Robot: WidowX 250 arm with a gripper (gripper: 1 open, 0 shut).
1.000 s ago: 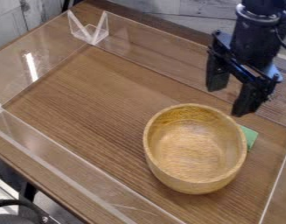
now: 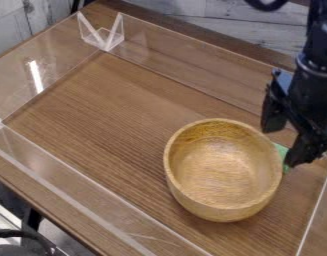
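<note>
My black gripper [image 2: 294, 120] hangs at the right of the camera view, its fingers pointing down and open, just above and to the right of a round wooden bowl [image 2: 219, 165]. The bowl is empty. A small green object [image 2: 282, 156] lies at the bowl's right, below the gripper and partly hidden behind the rim; its shape is hard to tell.
The brown wooden table [image 2: 92, 140] is mostly clear at the left and middle. A clear plastic corner piece sits at the back left. A light wall borders the back right.
My gripper has moved rightward and lower, toward the area of the green object. The bowl stays in place.
</note>
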